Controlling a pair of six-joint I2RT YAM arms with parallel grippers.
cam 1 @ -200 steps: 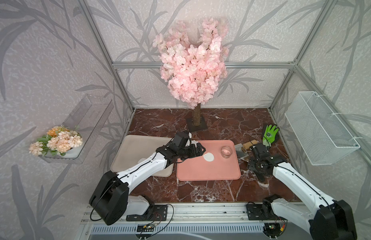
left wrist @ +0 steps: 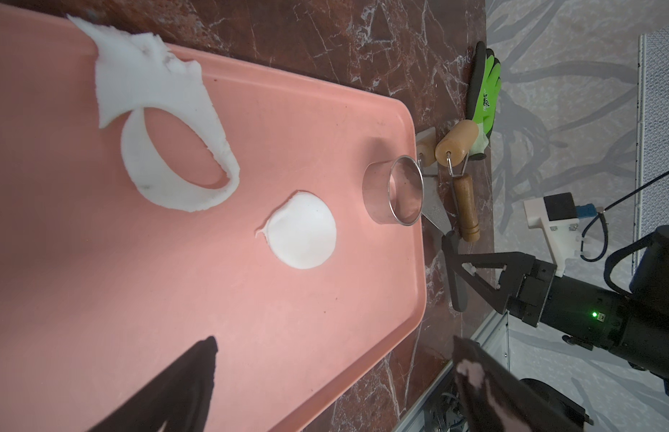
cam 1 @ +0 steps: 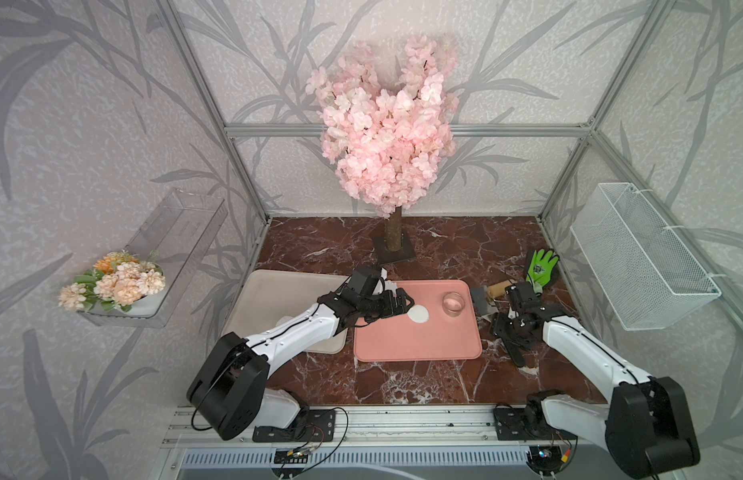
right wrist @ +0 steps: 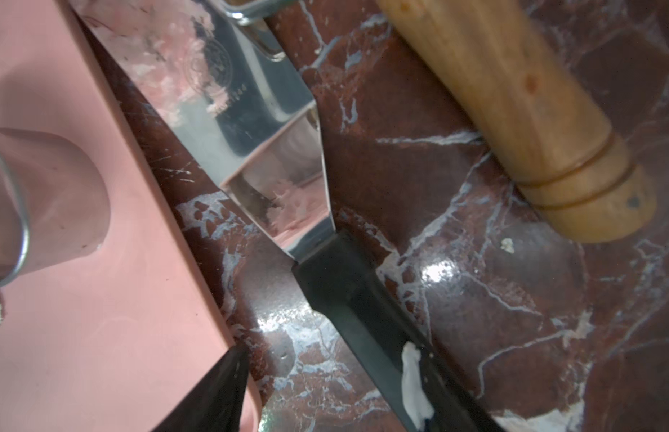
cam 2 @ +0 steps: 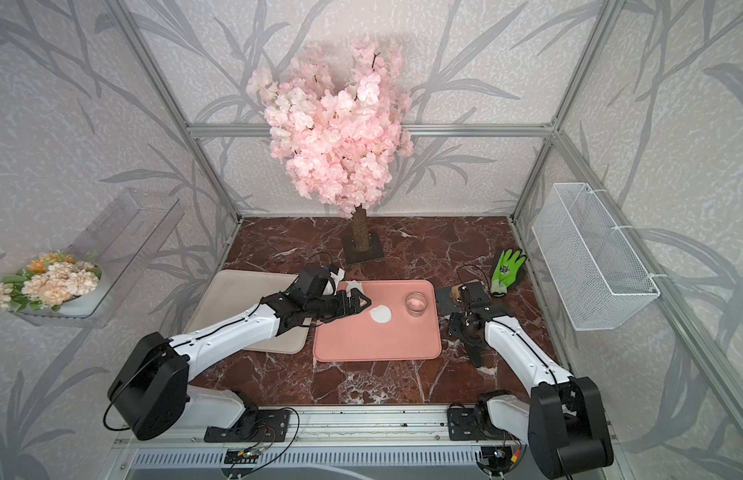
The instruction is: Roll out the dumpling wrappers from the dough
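Observation:
A round white wrapper [left wrist: 302,230] with a small tail lies flat on the pink tray [left wrist: 305,316]. Left of it is a leftover dough sheet [left wrist: 179,190] with a round hole. The ring cutter [left wrist: 393,190] stands at the tray's right end. My left gripper [cam 1: 403,301] is open above the tray, clear of the dough. Right of the tray, a metal spatula [right wrist: 212,79] lies on the table. Its black handle [right wrist: 348,291] runs between the fingers of my open right gripper, nearer the right finger; contact cannot be told.
A wooden roller [left wrist: 456,142] lies beside the spatula, its handle [left wrist: 465,205] close to my right gripper. Behind sits a green glove [cam 1: 541,268]. A cream tray [cam 1: 251,308] with a white round on it is partly under my left arm. The pink tray's front is clear.
My right arm has shifted at the spatula. The spatula's handle now points a little further left and its blade looks darker. The left gripper has barely moved.

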